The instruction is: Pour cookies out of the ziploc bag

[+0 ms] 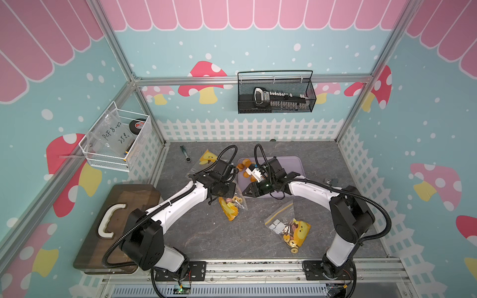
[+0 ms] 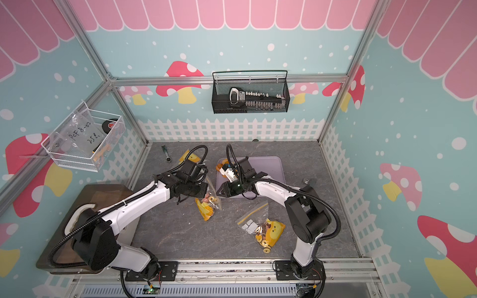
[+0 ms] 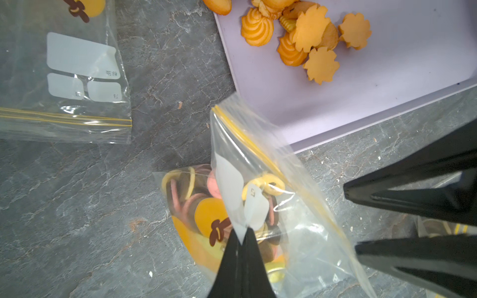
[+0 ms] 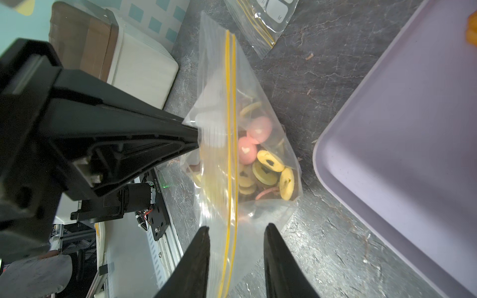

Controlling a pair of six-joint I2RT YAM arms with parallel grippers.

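A clear ziploc bag (image 3: 298, 198) with a yellow zip strip holds pink and yellow ring-shaped cookies (image 4: 269, 160). In the left wrist view my left gripper is shut on the bag's film below the strip, lifting its mouth side while the filled part hangs lower. My right gripper is part open at the mouth edge. The strip runs through the gap between its fingers in the right wrist view; contact cannot be told. A lilac tray (image 3: 407, 64) beside the bag holds several golden cookies (image 3: 310, 27).
A flat ziploc bag (image 3: 84, 64) lies at the back left. Another filled bag (image 1: 290, 233) rests at the front right, with a ring cookie (image 1: 294, 250) by it. Free counter lies at front centre. A brown-lidded case (image 1: 129, 226) stands left.
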